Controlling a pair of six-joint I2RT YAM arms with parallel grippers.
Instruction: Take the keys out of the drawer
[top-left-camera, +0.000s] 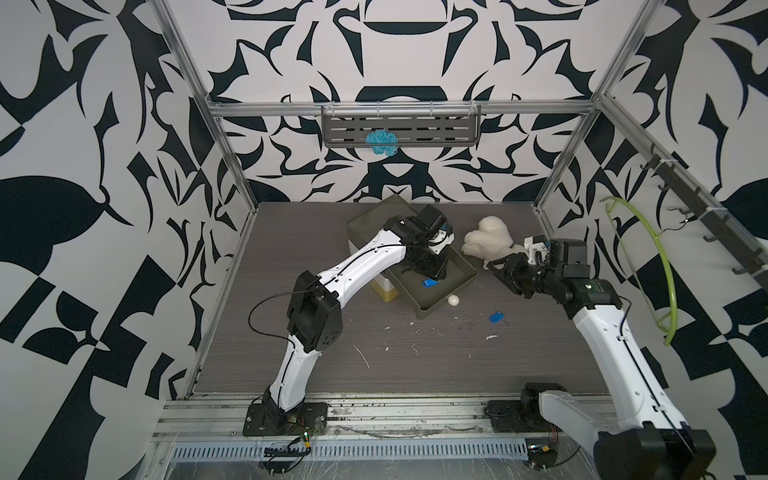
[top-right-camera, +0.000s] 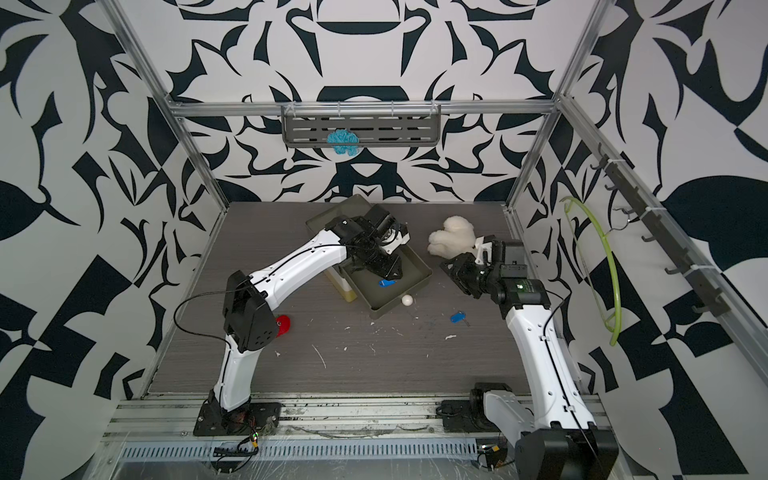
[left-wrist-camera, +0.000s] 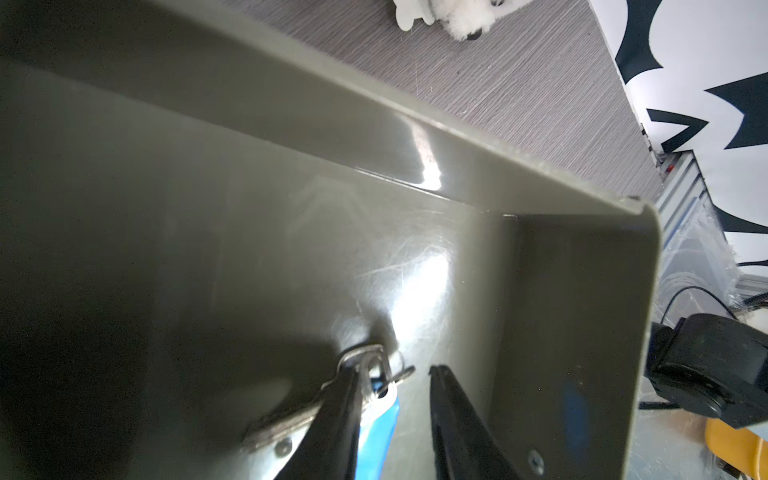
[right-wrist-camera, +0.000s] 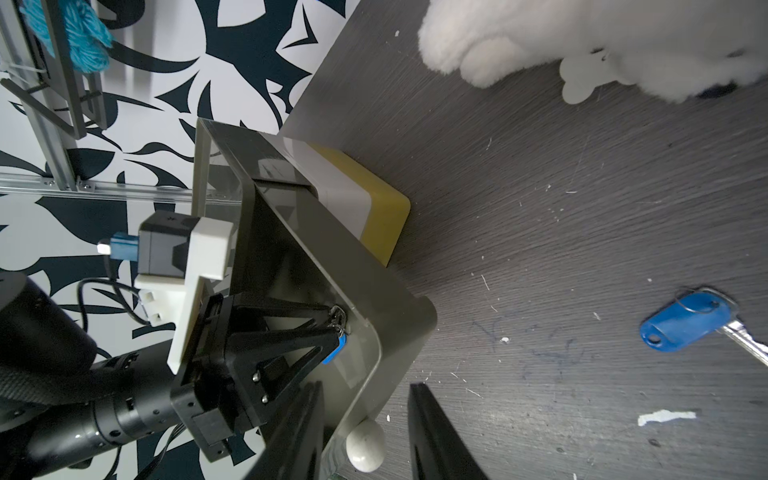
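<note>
The open drawer (top-left-camera: 434, 302) is grey-green and empty but for a set of keys with a blue tag (left-wrist-camera: 376, 436) on its floor. Down inside it, my left gripper has its fingers apart. The metal key ring (left-wrist-camera: 364, 356) shows by the left fingertip, partly behind it; whether they touch I cannot tell. In the right wrist view, the left fingertips reach down close to the ring and blue tag (right-wrist-camera: 336, 349). My right gripper hangs open and empty over the table, right of the drawer. A second blue-tagged key (right-wrist-camera: 689, 321) lies on the table.
A white plush toy (top-left-camera: 488, 238) sits behind the right gripper. One white ball-shaped knob sits at the middle of the drawer's front. A red object (top-right-camera: 283, 325) lies near the left arm. The front right of the table is mostly bare.
</note>
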